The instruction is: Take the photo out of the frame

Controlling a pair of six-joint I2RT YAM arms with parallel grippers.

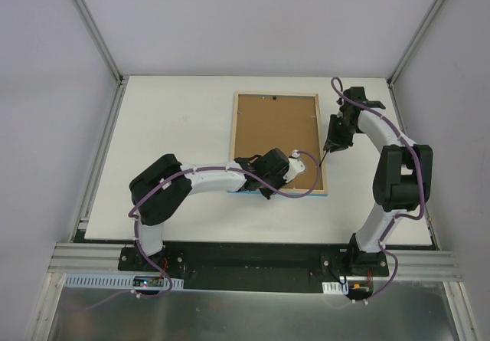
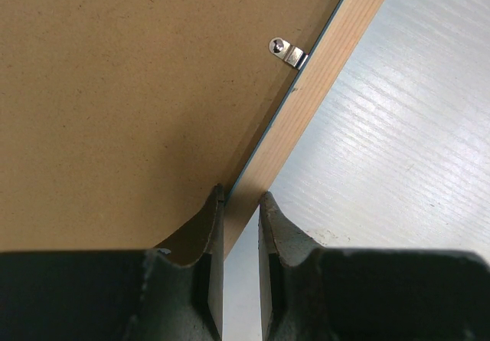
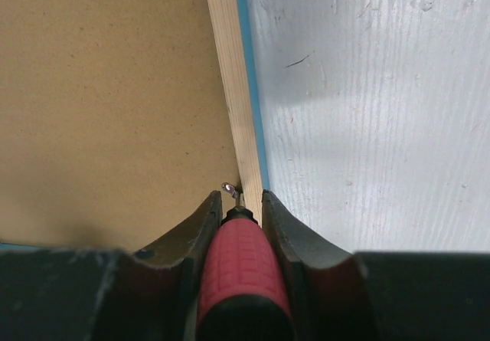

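The photo frame lies back side up, its brown backing board [image 1: 276,126] facing me inside a pale wooden rim [image 1: 321,119]. My left gripper is shut on that wooden rim [image 2: 318,61], a metal clip [image 2: 287,51] farther along its inner edge. My right gripper is shut on a screwdriver with a red and black handle [image 3: 243,268]. The tool's tip sits by a small metal clip [image 3: 230,190] at the inner edge of the right rim; whether they touch is hard to tell. The photo itself is hidden.
White table [image 1: 168,119] surrounds the frame, with wide free room on its left. A dark clip [image 1: 274,97] shows at the far rim. Purple cables run along both arms.
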